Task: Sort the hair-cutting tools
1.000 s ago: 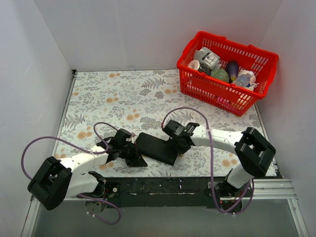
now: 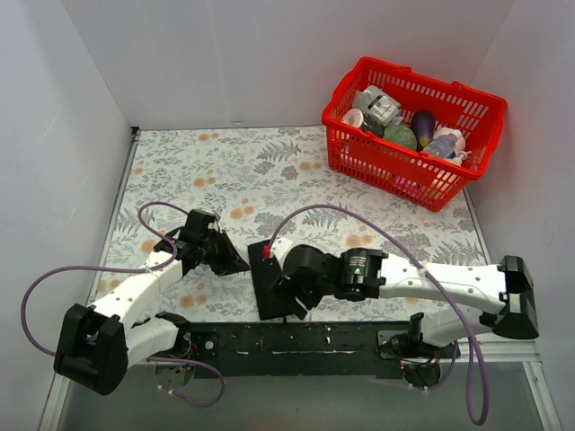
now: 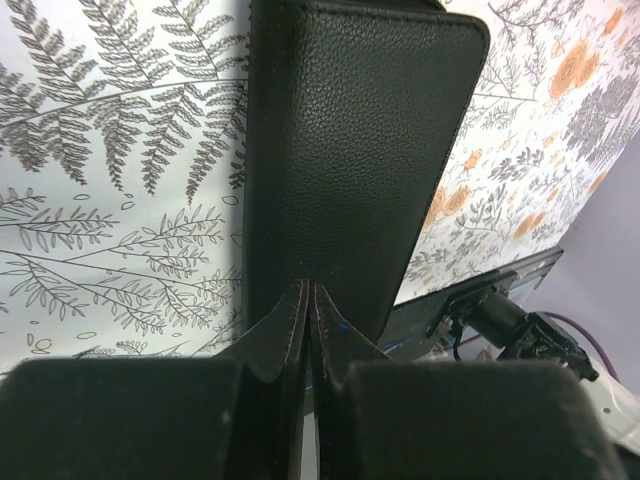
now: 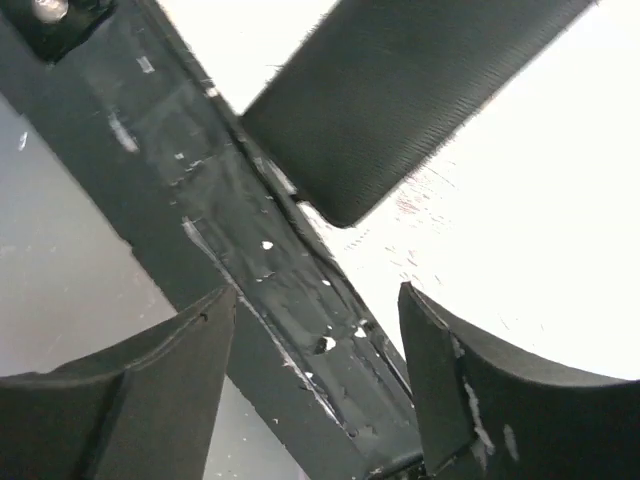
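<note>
A black leather-look case (image 2: 263,285) lies on the patterned mat near its front edge, partly covered in the top view by my right arm. The left wrist view shows the case (image 3: 350,150) closely, with a slit along its far end. My left gripper (image 2: 246,267) is just left of the case, its fingers together with nothing showing between them. In the right wrist view one end of the case (image 4: 350,150) lies beyond my right gripper, whose fingers stand apart with nothing between them. No loose hair cutting tools are visible.
A red basket (image 2: 346,148) stands at the back right, holding bottles, vegetable-like items and other goods. The mat's back and left middle (image 2: 207,175) is clear. A black rail (image 2: 287,348) runs along the front edge. Purple cables loop over both arms.
The case has turned from slanting rightward to pointing almost straight toward the front edge. My right gripper is now further left and forward, and higher, over the case; the left gripper is slightly further left.
</note>
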